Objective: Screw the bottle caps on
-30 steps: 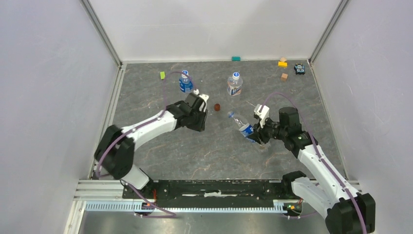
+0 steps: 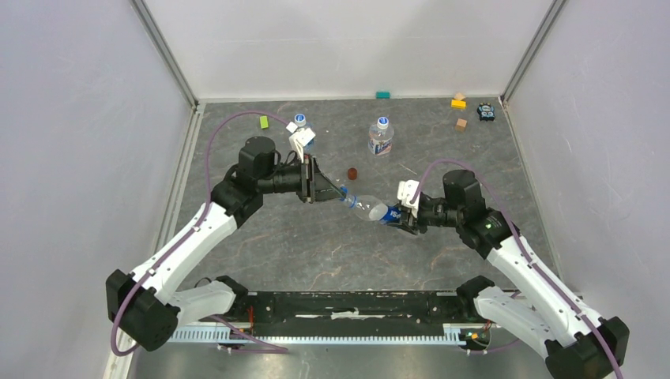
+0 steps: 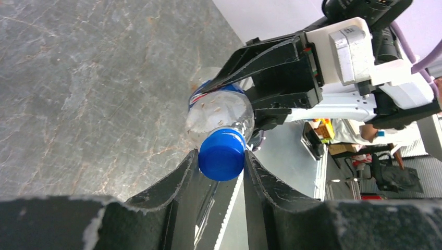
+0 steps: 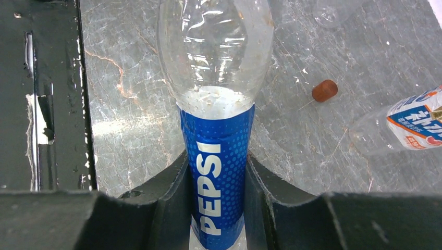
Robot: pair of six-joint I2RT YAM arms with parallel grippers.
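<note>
A blue cap (image 3: 221, 155) is pinched in my left gripper (image 2: 338, 193), at the mouth of a clear Pepsi bottle (image 2: 367, 208) lying tilted in the air. My right gripper (image 2: 395, 217) is shut around its blue label (image 4: 213, 172). The bottle's neck points toward the left gripper; whether the cap is seated on the thread is hard to tell. A labelled bottle with a white-and-blue top (image 2: 380, 136) stands behind; another bottle (image 2: 300, 120) is partly hidden behind my left arm.
A brown cylinder (image 2: 352, 173) lies mid-table. Small blocks (image 2: 458, 103) and a toy car (image 2: 486, 111) sit at the back right. The front middle of the table is clear.
My left gripper has swung right and up to the bottle's mouth. My right gripper has tilted the bottle flatter and shifted it left, bringing both grippers together.
</note>
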